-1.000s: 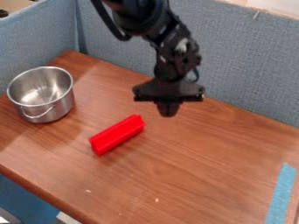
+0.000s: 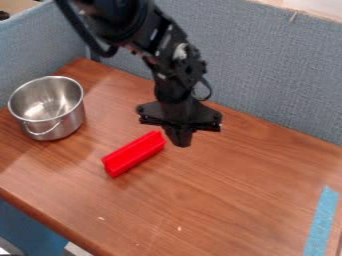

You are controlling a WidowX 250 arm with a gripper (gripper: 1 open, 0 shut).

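A red grooved bar [image 2: 132,154] lies diagonally on the wooden table [image 2: 234,200], left of centre. My black gripper [image 2: 181,136] hangs just beyond its upper right end, pointing down; its fingertips are small and dark, and I cannot tell whether they are open or shut. A steel pot [image 2: 47,109] with a handle stands empty at the left, apart from the red bar.
Grey-blue padded walls [image 2: 267,70] bound the table at the back and left. A light blue strip [image 2: 321,222] lies near the right edge. The middle and right of the table are otherwise clear.
My gripper has come down and forward, closer to the red bar. The bar and the pot have not moved.
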